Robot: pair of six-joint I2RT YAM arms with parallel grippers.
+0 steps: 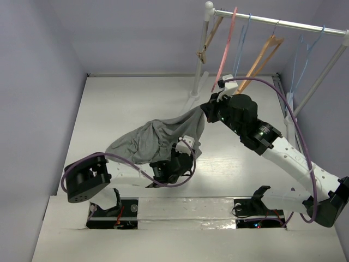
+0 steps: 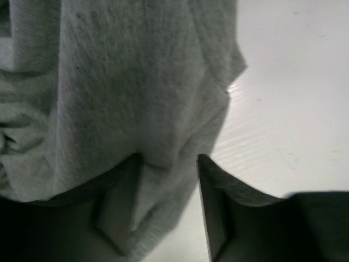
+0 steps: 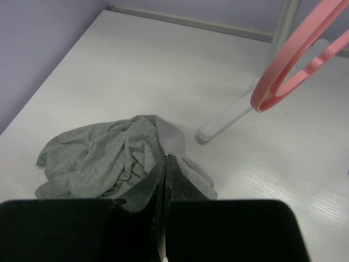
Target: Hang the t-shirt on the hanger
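A grey T-shirt (image 1: 139,143) lies crumpled on the white table, one part lifted toward the upper right, where my right gripper (image 1: 206,112) is shut on it. In the right wrist view the cloth (image 3: 101,158) stretches up to my shut right fingertips (image 3: 167,158). My left gripper is low over the shirt near its front right edge, part open, with cloth beneath and between its blurred fingers. A pink hanger (image 1: 226,46) hangs from the rail, just above and beyond my right gripper.
The white rack's rail (image 1: 283,23) also carries blue hangers (image 1: 306,57), a wooden hanger (image 1: 259,63) and a tan one (image 1: 210,38). The rack's foot (image 3: 226,117) stands beside the shirt. The table is bare at back left and right of the shirt.
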